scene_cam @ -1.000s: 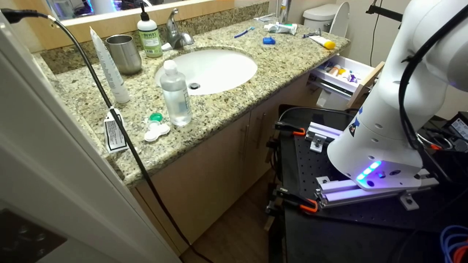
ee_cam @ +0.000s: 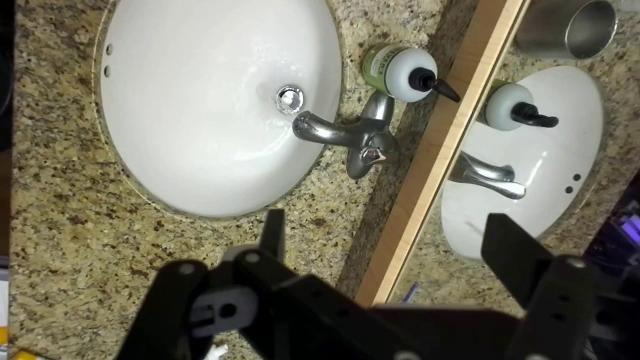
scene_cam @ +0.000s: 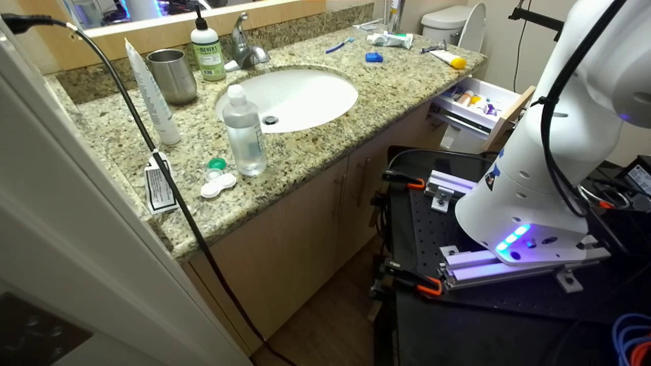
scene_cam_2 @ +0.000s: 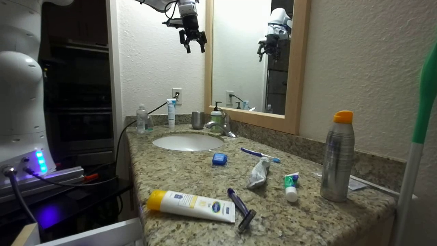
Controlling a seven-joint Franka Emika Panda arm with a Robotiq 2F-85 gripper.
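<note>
High above the far part of the counter, my gripper (scene_cam_2: 195, 50) hangs with its fingers spread and pointing down. In the wrist view its two fingers (ee_cam: 273, 231) stand wide apart, and nothing is held between them. Under it lie the white sink (ee_cam: 210, 120), the metal faucet (ee_cam: 354, 135) and the green-labelled soap bottle (ee_cam: 405, 75). The gripper is out of frame in exterior view 1. There, a clear bottle (scene_cam: 244, 137), a white tube (scene_cam: 152, 97), a steel cup (scene_cam: 172, 76) and a contact lens case (scene_cam: 217, 185) stand or lie at the sink's near end.
A wood-framed mirror (scene_cam_2: 254, 57) rises beside the gripper. Toward the other end of the counter are a yellow-capped tube (scene_cam_2: 192, 205), a razor (scene_cam_2: 241, 209), a blue floss box (scene_cam_2: 219, 159), a toothbrush (scene_cam_2: 258, 153) and a spray can (scene_cam_2: 338, 160). A drawer (scene_cam: 485, 103) juts out, open, with items inside.
In exterior view 1 the arm's upper part and its hanging cable have shifted a little to the left. The things on the counter lie as before.
</note>
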